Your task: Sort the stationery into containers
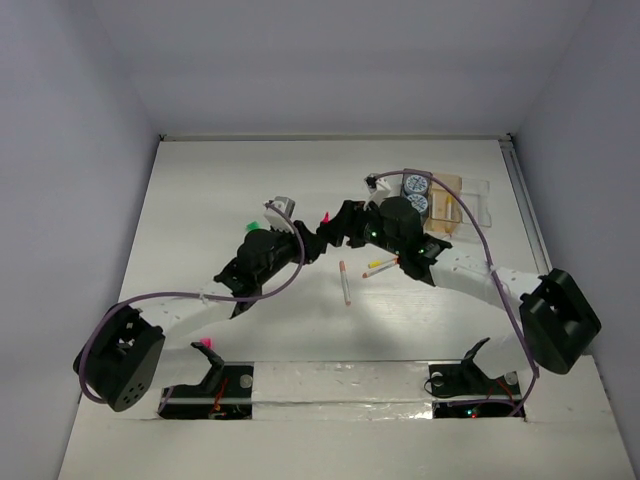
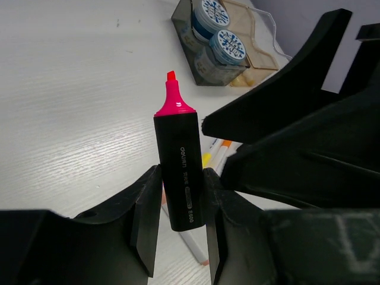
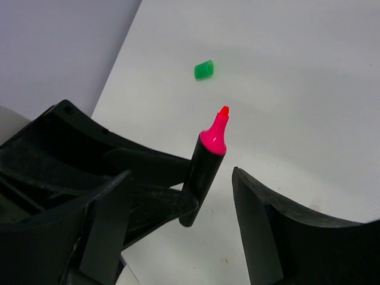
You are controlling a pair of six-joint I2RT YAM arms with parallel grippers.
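Note:
Upright and without its cap, a black highlighter with a pink tip (image 2: 181, 160) is pinched near its lower end by my left gripper. In the right wrist view the same highlighter (image 3: 206, 163) stands in front of my right gripper, whose fingers are spread to either side and not closed on it. Seen from above, the two grippers meet near the table's middle, with only the pink tip (image 1: 325, 217) showing. At the back right stand the containers: a dark box with two round-lidded jars (image 1: 415, 184) and a clear tray with a tan section (image 1: 478, 203).
A white pen with orange ends (image 1: 345, 283) lies below the grippers. Beside it, partly under the right arm, are a yellow-ended pen (image 1: 377, 264) and another white pen (image 1: 378, 270). A green cap (image 1: 252, 226) and a pink cap (image 1: 206, 342) lie leftward. The back left is clear.

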